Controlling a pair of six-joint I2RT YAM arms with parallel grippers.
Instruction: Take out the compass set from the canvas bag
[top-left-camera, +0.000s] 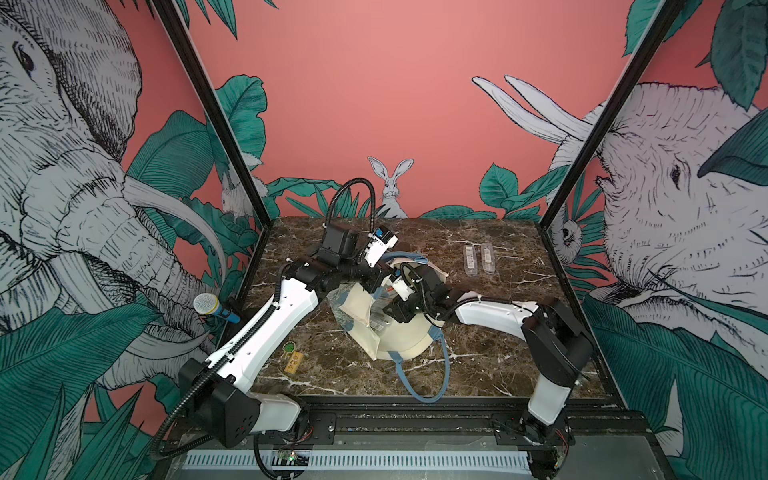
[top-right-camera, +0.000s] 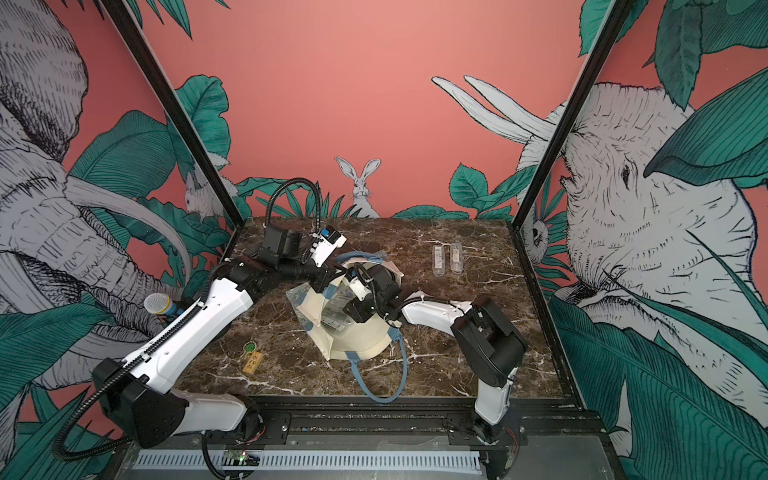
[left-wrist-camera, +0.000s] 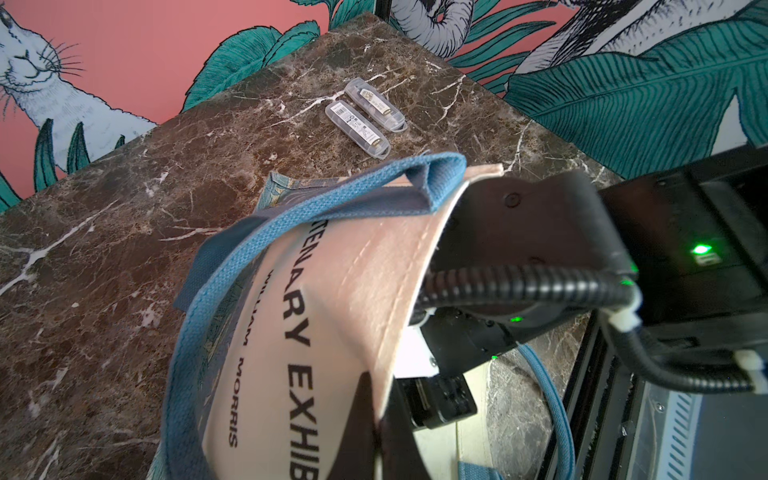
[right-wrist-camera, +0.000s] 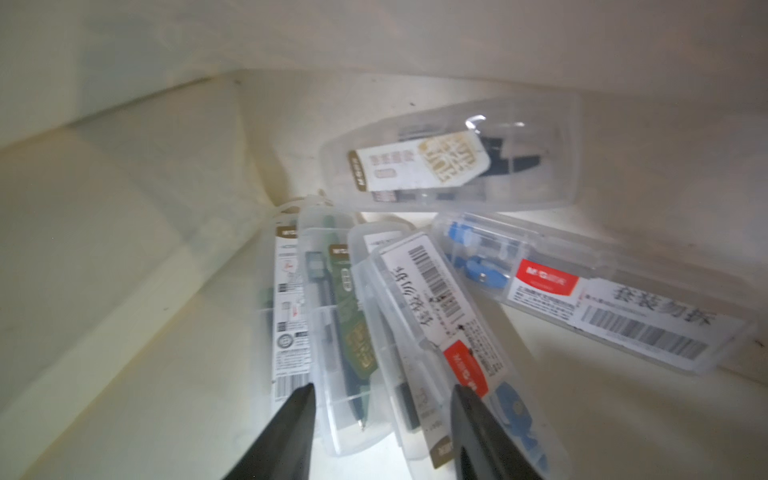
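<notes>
The cream canvas bag (top-left-camera: 412, 342) with blue handles lies with its mouth open in mid-table. My left gripper is shut on the bag's upper edge, which runs down between its fingers. My right gripper is inside the bag, fingers apart, over several clear plastic cases. Between and beyond its fingertips lie a case with a green insert (right-wrist-camera: 345, 320) and a compass set case with a red-and-white label (right-wrist-camera: 452, 316). Another compass set case (right-wrist-camera: 608, 296) with blue parts rests at the right. Whether the fingers touch any case I cannot tell.
Two clear cases (top-left-camera: 470, 260) lie side by side at the table's back right. A small yellow box (top-left-camera: 293, 362) and a green round item (top-left-camera: 289, 347) sit front left. In the right wrist view, another case (right-wrist-camera: 456, 156) lies along the bag's far wall.
</notes>
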